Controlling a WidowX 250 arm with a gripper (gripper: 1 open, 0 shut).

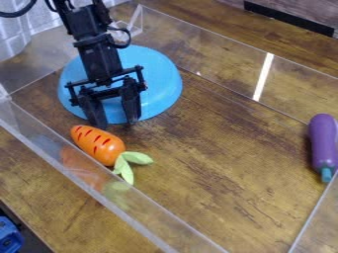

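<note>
My black gripper (105,105) hangs low over the near part of a blue round object (158,79), a plate or bowl, at the upper left, hiding part of it. Just below the gripper lies an orange toy carrot (98,143) with pale green leaves pointing right. A purple eggplant toy (323,140) with a teal tip lies at the far right. The fingers are open, with the blue object showing between them.
Clear plastic walls border the wooden surface (218,173) along the lower left and the top. The middle and lower right are bare wood. A small blue object (7,237) sits outside the wall at bottom left.
</note>
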